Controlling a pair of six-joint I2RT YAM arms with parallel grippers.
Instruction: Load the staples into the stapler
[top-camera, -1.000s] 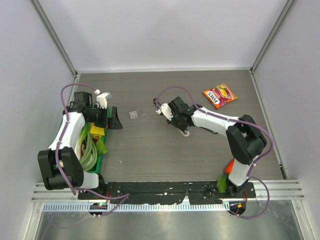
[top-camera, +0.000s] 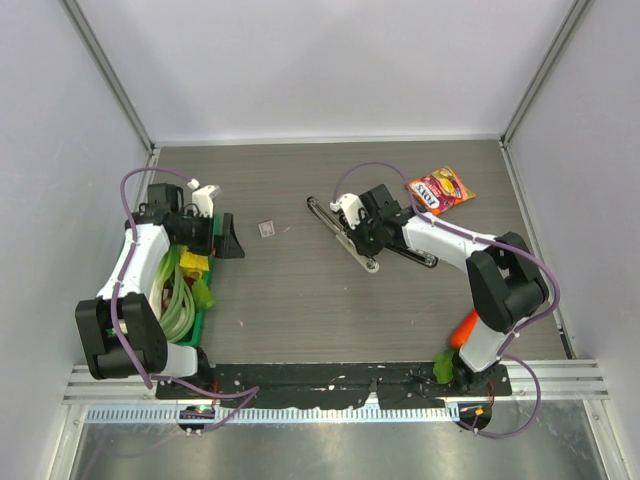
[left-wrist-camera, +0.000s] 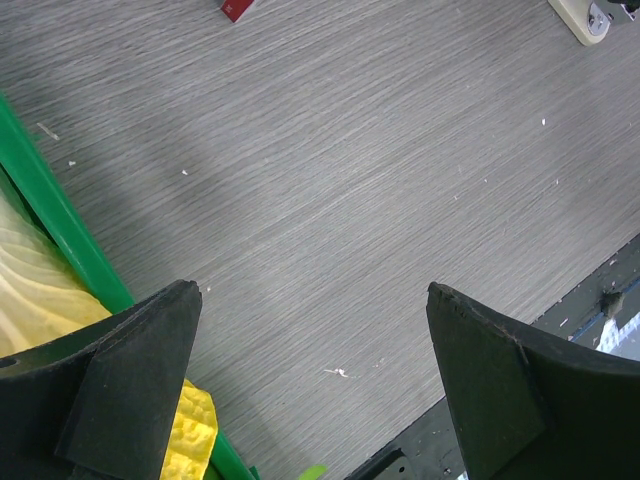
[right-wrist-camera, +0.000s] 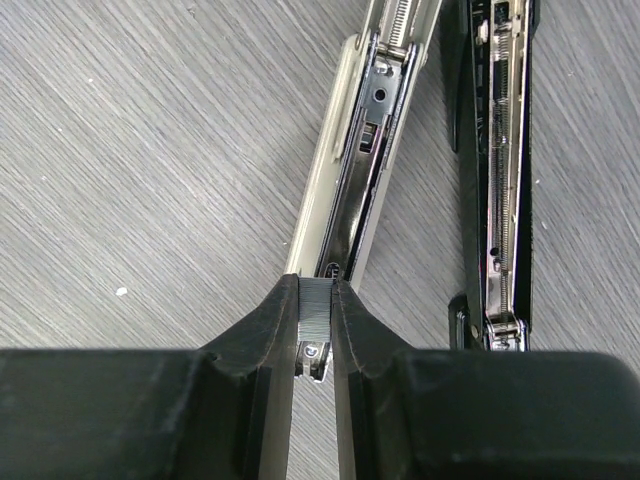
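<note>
A pale, opened stapler (right-wrist-camera: 318, 200) lies slantwise on the table, its metal channel and spring exposed. Above the lower part of that channel, my right gripper is shut on a short silver strip of staples (right-wrist-camera: 315, 318). Whether the strip touches the channel is hard to tell. In the top view, the right arm hides the middle of the stapler (top-camera: 366, 263). On the left, near the green bin, my left gripper stands open with nothing between its fingers.
A black opened stapler (right-wrist-camera: 503, 180) lies beside the pale one. The green bin (left-wrist-camera: 75, 225) sits beneath the left arm. A small pale square (top-camera: 266, 229) lies left of centre, a red snack bag (top-camera: 440, 190) at back right. Front centre is bare table.
Over the last second my right gripper has shifted to the right across the pale stapler, uncovering more of its far left end. My left arm has stayed still.
</note>
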